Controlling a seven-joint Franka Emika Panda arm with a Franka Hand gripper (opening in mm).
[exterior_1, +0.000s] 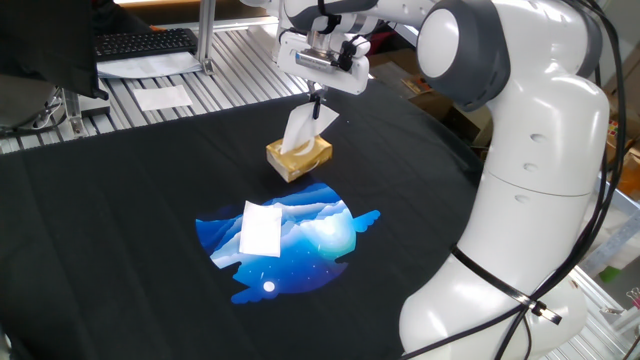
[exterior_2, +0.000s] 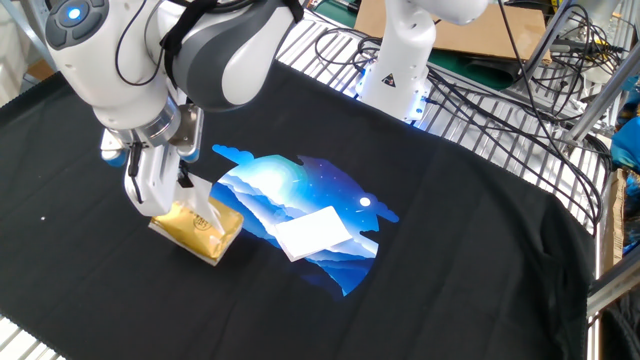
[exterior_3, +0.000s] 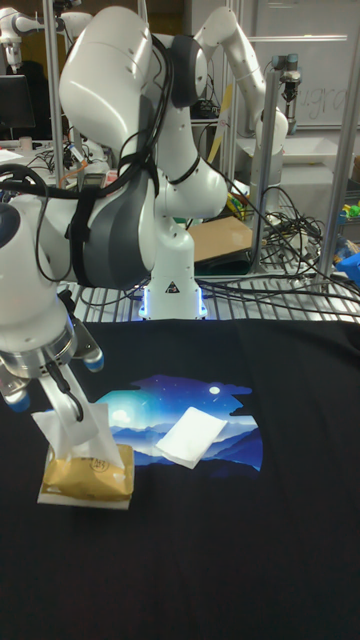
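Note:
A gold tissue pack (exterior_1: 300, 158) is at the far side of the black cloth, with a white tissue (exterior_1: 301, 128) standing up out of its top. My gripper (exterior_1: 316, 108) is above the pack, its dark fingertips shut on the upper part of that tissue. In exterior view 2 the pack (exterior_2: 207, 226) shows below the gripper body, which covers much of the tissue. The tissue (exterior_3: 85, 435) spreads between hand and pack in exterior view 3. Whether the pack's underside touches the cloth, I cannot tell.
A folded white tissue (exterior_1: 261, 230) lies flat on a blue mountain-and-moon picture (exterior_1: 317, 215) beside the pack. Bare black cloth (exterior_1: 110, 250) surrounds them. A keyboard (exterior_1: 145, 44) and a white paper (exterior_1: 163, 97) are on the slatted table beyond the cloth.

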